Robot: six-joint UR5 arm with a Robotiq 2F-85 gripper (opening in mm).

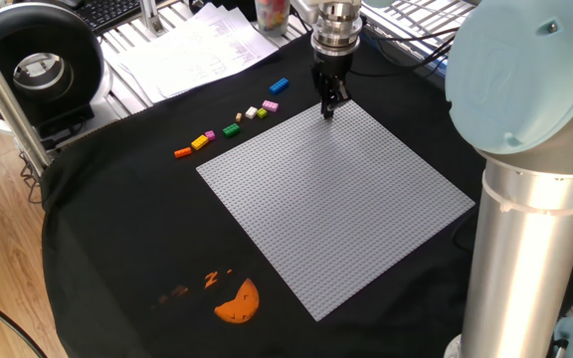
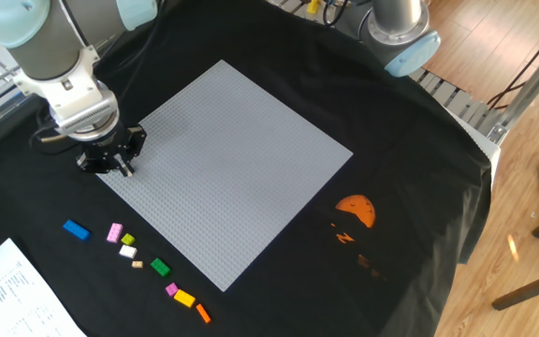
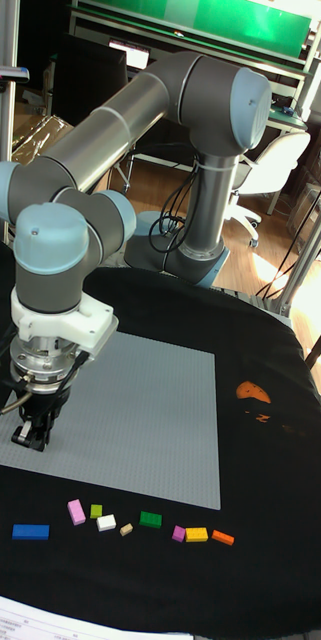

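Observation:
The grey studded baseplate (image 1: 331, 204) lies bare on the black cloth. Over its corner nearest the blue brick, my gripper (image 1: 329, 111) points downward, its tips close to the plate's surface. In exterior view 2 the dark gripper (image 2: 125, 170) covers that corner; whether it touches cannot be told. Its fingers are small and dark, so their opening is unclear, and no brick shows at them. Along one side of the plate lie loose bricks: blue (image 2: 76, 229), pink (image 2: 114, 232), lime (image 2: 128, 240), white (image 2: 127, 251), tan (image 2: 137, 264), green (image 2: 160, 267), magenta (image 2: 171, 290), yellow (image 2: 184, 298) and orange (image 2: 203, 313).
Paper sheets (image 1: 192, 55) lie beyond the bricks, off the cloth. An orange cat print (image 1: 238, 302) marks the cloth beside the plate. The arm's grey column (image 1: 510, 259) rises at the right in exterior view 1. Cloth around the bricks is otherwise clear.

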